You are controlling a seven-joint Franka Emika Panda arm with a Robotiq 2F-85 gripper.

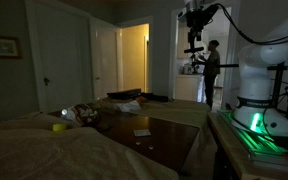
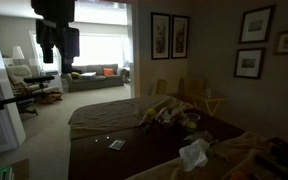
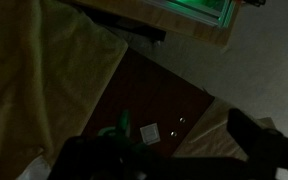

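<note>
My gripper hangs high above the table, seen at the upper left of exterior view 2. Its two dark fingers stand apart, with nothing visible between them. From the wrist view, a dark finger shows at the lower right, and the brown tabletop lies far below. A small white square rests on that tabletop, with a few tiny pale pieces close by. The same white square is visible in exterior view 1. Nothing touches the gripper.
Tan cloths cover parts of the table. A cluttered pile and a crumpled white item lie toward its far side. A yellow object sits on cloth. A person stands behind the arm. Bare brown tabletop surrounds the white square.
</note>
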